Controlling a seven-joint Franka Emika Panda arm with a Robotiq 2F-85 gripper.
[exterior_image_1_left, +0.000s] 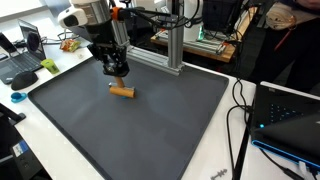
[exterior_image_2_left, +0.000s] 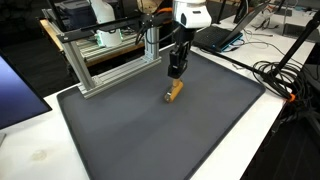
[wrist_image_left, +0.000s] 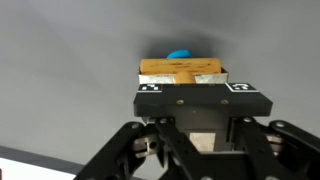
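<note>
A wooden piece (exterior_image_1_left: 122, 91) with an orange-brown cylinder lying crosswise is just under my gripper (exterior_image_1_left: 119, 78). It looks like a small mallet, its narrow stem rising between the fingers. My gripper is shut on that stem. The second exterior view has the wooden piece (exterior_image_2_left: 175, 90) with a pale end towards the camera, below the gripper (exterior_image_2_left: 177, 76). In the wrist view, the wooden bar (wrist_image_left: 180, 67) spans the space in front of the fingers, and a blue thing (wrist_image_left: 179, 54) peeks out beyond it. Whether the piece touches the mat cannot be told.
The dark grey mat (exterior_image_1_left: 130, 130) is bare in front and to the right. A metal frame (exterior_image_2_left: 110, 72) stands along its back edge. A green object (exterior_image_1_left: 49, 65) and a blue one (exterior_image_1_left: 18, 97) lie near the mat's left side.
</note>
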